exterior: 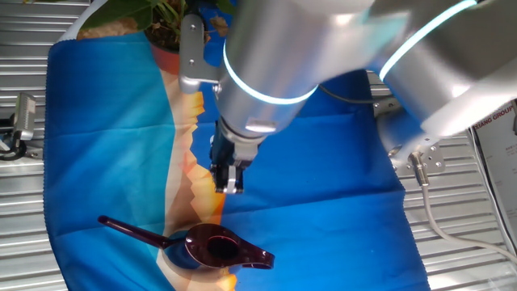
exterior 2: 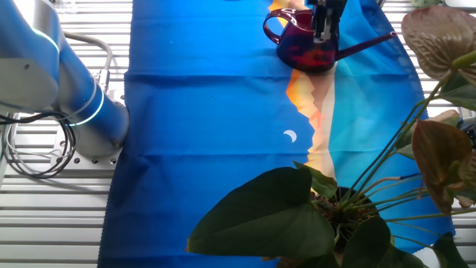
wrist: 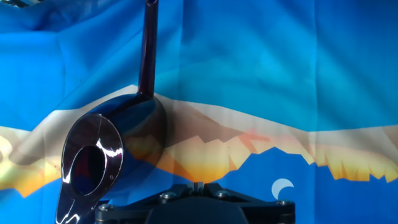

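A dark maroon watering can stands upright on the blue printed cloth, its long spout pointing left and its looped handle to the right in exterior view 1. The gripper hangs above the cloth, apart from the can and a little behind it in that view. In exterior view 2 the gripper overlaps the can. The wrist view has the can left of the gripper, whose fingertips meet with nothing visible between them. Part of the can's handle is cut off at the lower edge there.
A potted plant with broad leaves stands at the cloth's end away from the can. The cloth is creased and clear right of the can. Slatted metal table shows around it.
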